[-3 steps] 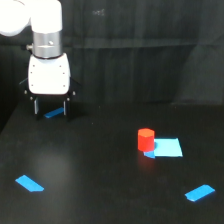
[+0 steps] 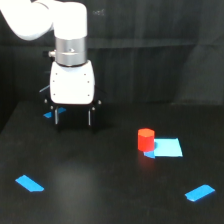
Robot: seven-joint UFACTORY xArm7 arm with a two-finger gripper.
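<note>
My gripper hangs at the back left over the black table, pointing down. Its dark fingers are spread wide apart, with nothing showing between them. A red block stands well to the right and nearer the camera, apart from the gripper. Beside it on its right lies a light blue square.
Blue strips lie flat at the front left and front right. Another blue strip lies left of the gripper. The middle of the black table is clear. A dark curtain hangs behind.
The arm and open gripper have moved to the right and slightly down in the view. The red block and the blue pieces have stayed in place.
</note>
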